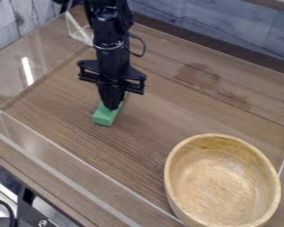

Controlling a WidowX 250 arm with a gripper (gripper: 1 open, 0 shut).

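The black robot arm reaches down from the top centre to a green block (106,115) lying on the wooden table. The gripper (110,96) sits low over the block, covering its upper part. Whether the fingers are open or closed around it cannot be made out.
A large tan round bowl (222,182) stands at the lower right. The wooden table (204,97) is otherwise clear in the middle and right. Panelled walls edge the back, and black cables lie at the lower left corner.
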